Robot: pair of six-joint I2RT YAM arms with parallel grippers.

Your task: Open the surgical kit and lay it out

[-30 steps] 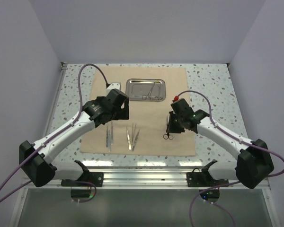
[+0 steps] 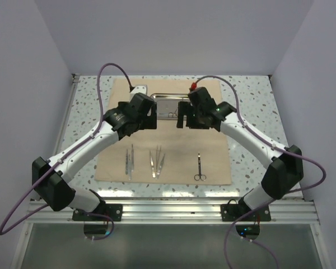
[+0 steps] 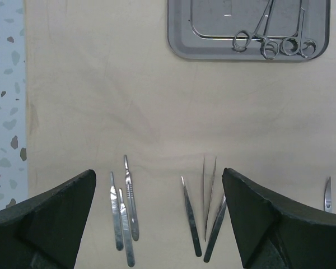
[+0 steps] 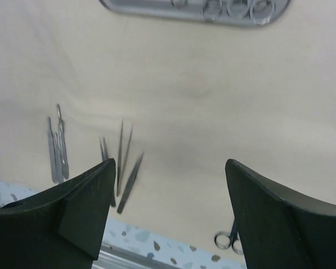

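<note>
A metal tray (image 3: 185, 45) at the back holds several ring-handled instruments (image 3: 271, 45). Scalpel handles (image 3: 125, 235) lie in a group at the front left of the cloth, tweezers (image 3: 191, 218) in another at front centre. Scissors (image 2: 199, 168) lie at front right, partly hidden by a finger in the right wrist view. My left gripper hangs open above the cloth, left of the tray's centre. My right gripper is open and raised at the tray's right side, nothing between its fingers.
The beige cloth (image 2: 173, 140) covers the middle of the speckled table (image 2: 252, 101), with bare cloth between tray and instruments. Grey walls enclose both sides and the back.
My right gripper has risen from the scissors toward the tray, leaving them on the cloth. My left gripper moved slightly up and back from about a second ago.
</note>
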